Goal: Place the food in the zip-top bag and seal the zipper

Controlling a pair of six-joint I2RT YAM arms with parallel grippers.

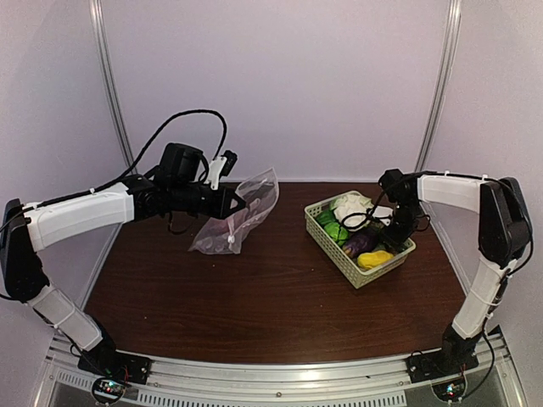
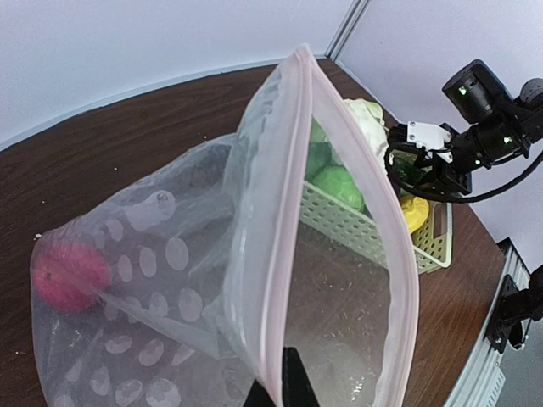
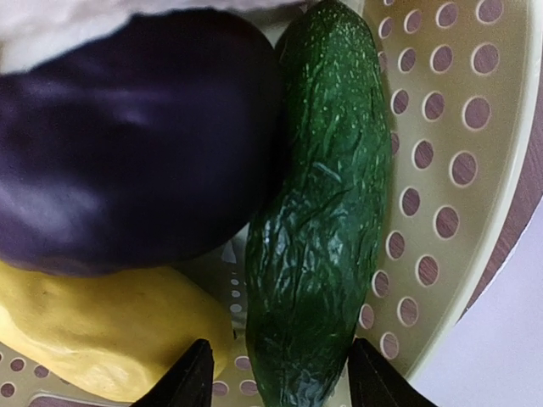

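My left gripper is shut on the rim of the zip top bag (image 1: 229, 233), which hangs with its mouth open; a pink item (image 2: 72, 275) shows through the plastic. My right gripper is down inside the basket (image 3: 458, 170), fingers parted either side of the lower end of a green cucumber (image 3: 314, 203); whether they touch it is unclear. Beside it lie a dark purple eggplant (image 3: 127, 144) and a yellow food piece (image 3: 102, 331). A white cauliflower (image 2: 366, 123) and a green round vegetable (image 2: 338, 186) are also in the basket.
The brown table (image 1: 280, 305) is clear in front of the bag and basket. Pale walls bound the table at back and sides, close behind the right arm.
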